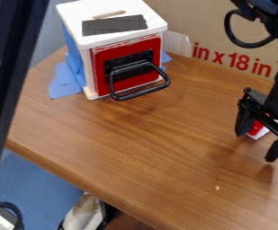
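A black robot gripper (255,136) hangs low over the right side of the wooden table (141,162), its fingers apart. Just behind it sits a small red and white object (257,129), partly hidden by the gripper; whether the fingers touch it I cannot tell. At the back left stands a white box (95,16) with a red front (113,56) and a black bar handle (156,86), a dark strip on its top.
Blue sheeting (64,83) lies by the white box. A cardboard panel (213,27) stands behind the table. The middle and front of the table are clear. The table's left edge drops to a blue floor (39,193).
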